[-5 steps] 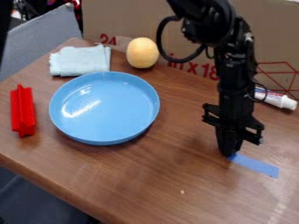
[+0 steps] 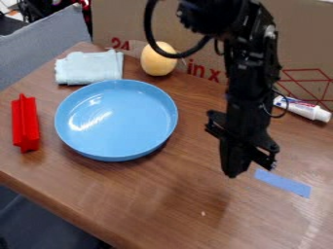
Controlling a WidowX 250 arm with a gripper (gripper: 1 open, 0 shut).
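Note:
My gripper (image 2: pixel 237 167) points down just above the wooden table at the right of centre, shut, with nothing visible between its fingertips. A strip of blue tape (image 2: pixel 283 183) lies on the table just to its right. To its left is an empty blue plate (image 2: pixel 115 122).
A red object (image 2: pixel 25 123) lies at the left, a folded white cloth (image 2: pixel 89 67) at the back left, a yellow round object (image 2: pixel 159 60) behind the plate, and a toothpaste tube (image 2: pixel 303 108) at the right by a cardboard box (image 2: pixel 294 49). The front of the table (image 2: pixel 156 209) is clear.
My gripper and arm have moved slightly to the left, uncovering more of the blue tape. The other objects have stayed where they were.

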